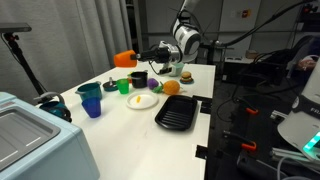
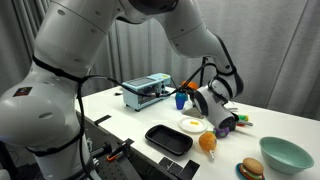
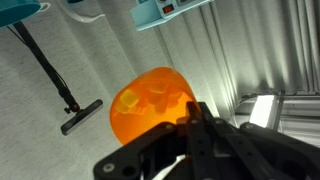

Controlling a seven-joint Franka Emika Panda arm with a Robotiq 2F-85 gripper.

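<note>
An orange utensil with a broad head is held up above the far part of the white table. My gripper is shut on its narrow end, and the head sticks out to the left. In the wrist view the orange head fills the space ahead of the dark gripper, with lighter patches on its surface. Whether those patches are contents or reflections I cannot tell. Exterior view 2 leaves the gripper largely hidden behind other things.
Below stand a green cup, a blue cup and a dark pot. A white plate with something yellow lies near a black tray. A toaster oven occupies the near left; the front middle of the table is clear.
</note>
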